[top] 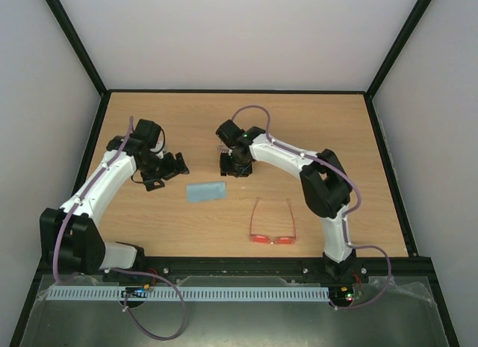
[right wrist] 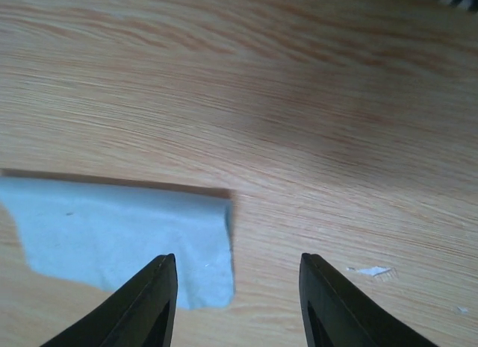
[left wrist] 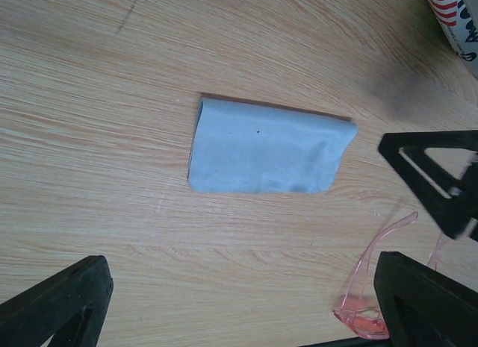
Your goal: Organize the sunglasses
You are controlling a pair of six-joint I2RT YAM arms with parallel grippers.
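Observation:
The sunglasses with red lenses (top: pixel 284 240) lie unfolded near the table's front edge, temples pointing to the back; one pink lens (left wrist: pixel 362 323) shows low in the left wrist view. A folded blue cloth (top: pixel 205 192) rests flat left of them. My left gripper (top: pixel 169 175) stands open behind and left of the cloth, nothing between its fingers. Over the table behind the cloth's right end is my right gripper (top: pixel 235 172); its fingers (right wrist: pixel 153 298) are apart and empty, clear of the glasses.
A striped case or box (left wrist: pixel 455 22) lies at the back, mostly hidden by the right arm in the top view. Bare wood fills the back and right of the table. The two grippers are fairly close together.

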